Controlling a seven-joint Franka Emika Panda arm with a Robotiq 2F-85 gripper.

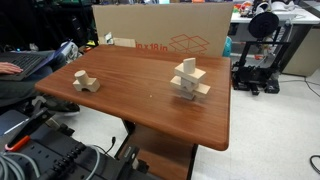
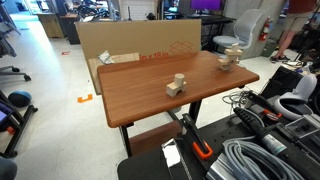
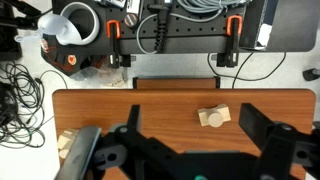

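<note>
A small pale wooden piece with a round peg standing on it (image 1: 86, 81) sits near the left front edge of the brown table. Farther right stands a taller stack of pale wooden blocks (image 1: 188, 80), its flat pieces jutting out sideways. In exterior view 2 the pegged piece (image 2: 176, 87) is nearer the camera and the stack (image 2: 230, 57) lies off to the right. From above, my gripper looks open, its dark fingers wide apart. The pegged piece (image 3: 214, 116) shows on the table between and beyond them; the stack (image 3: 67, 142) is partly hidden at left.
A cardboard panel (image 1: 165, 30) stands upright along the table's far side. Between the two block groups the tabletop (image 1: 140, 75) is largely bare. The robot's base frame with cables (image 3: 180, 30) lies beside the table edge.
</note>
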